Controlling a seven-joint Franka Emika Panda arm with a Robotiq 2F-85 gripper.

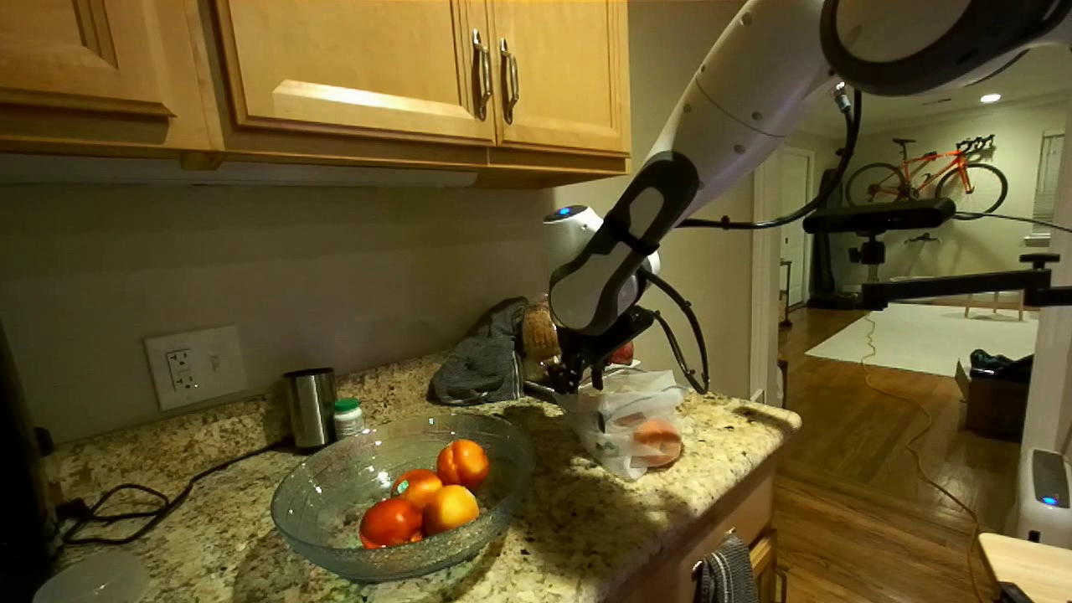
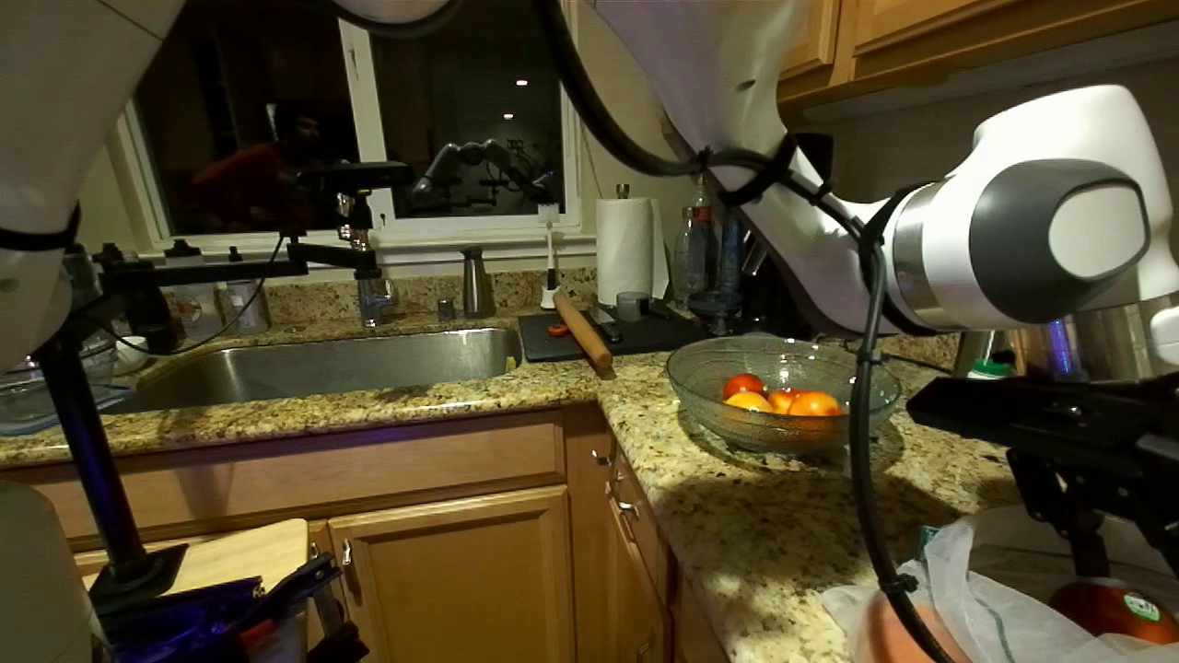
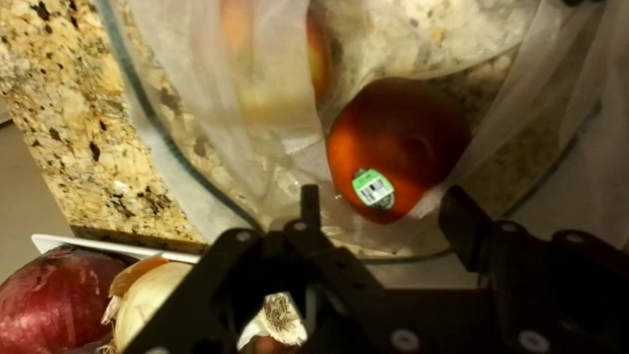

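My gripper stands part open above the mouth of a translucent bag (image 1: pixel 615 427) on the counter. Beneath and just ahead of the gap, in the wrist view, a dark red-orange fruit (image 3: pixel 398 132) with a green sticker lies in the bag; contact with the fingers (image 3: pixel 310 206) does not show. More fruit (image 3: pixel 318 56) shows partly through the bag's plastic. In exterior view 1, a clear textured glass bowl (image 1: pixel 301 492) holds several orange-red fruits (image 1: pixel 463 463), left of the gripper.
A red onion (image 3: pixel 56 298) and a pale onion (image 3: pixel 150 301) rest on a white tray beside the bag. A dark cloth (image 1: pixel 482 362) lies by the wall. Steel cup (image 1: pixel 311 406) and white bottle (image 1: pixel 347 417) stand behind the bowl. Counter between bowl and bag is clear.
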